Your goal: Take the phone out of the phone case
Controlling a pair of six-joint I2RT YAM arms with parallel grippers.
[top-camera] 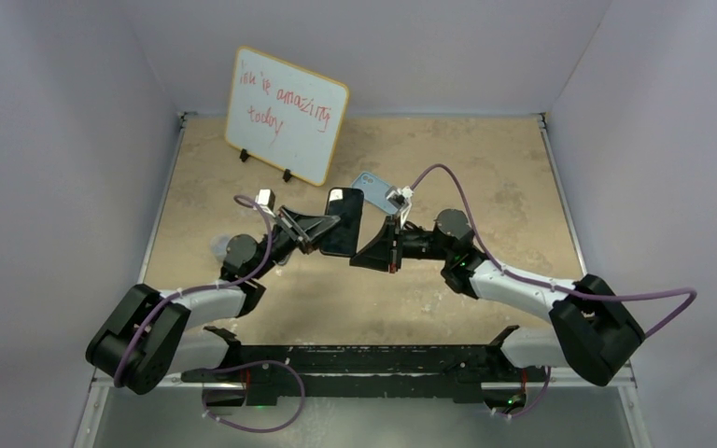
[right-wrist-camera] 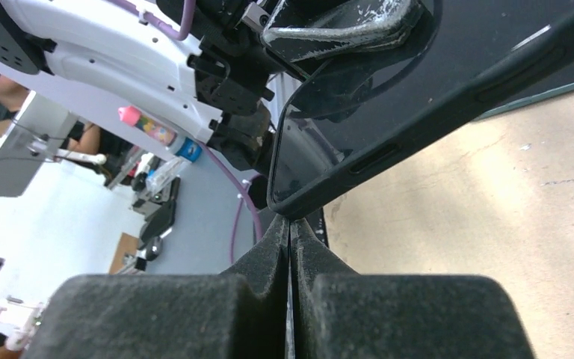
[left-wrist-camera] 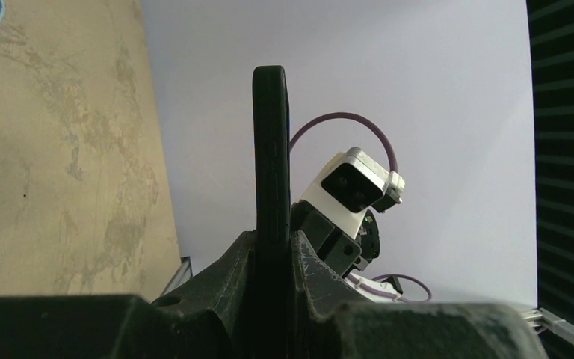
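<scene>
A black phone in a dark case [top-camera: 344, 233] hangs above the table between both arms in the top view. My left gripper is shut on it, and the left wrist view shows the phone edge-on, upright between the fingers. In the right wrist view the phone's lower corner [right-wrist-camera: 299, 196] lies just beyond the fingertips of my right gripper. Those fingers are pressed together with nothing between them. The right gripper sits at the phone's lower right corner. Whether the case has loosened at that corner cannot be made out.
A light blue phone case [top-camera: 372, 189] lies on the table behind the phone. The whiteboard [top-camera: 285, 112] stands at the back left. Clear tabletop [top-camera: 485, 187] extends at the back right.
</scene>
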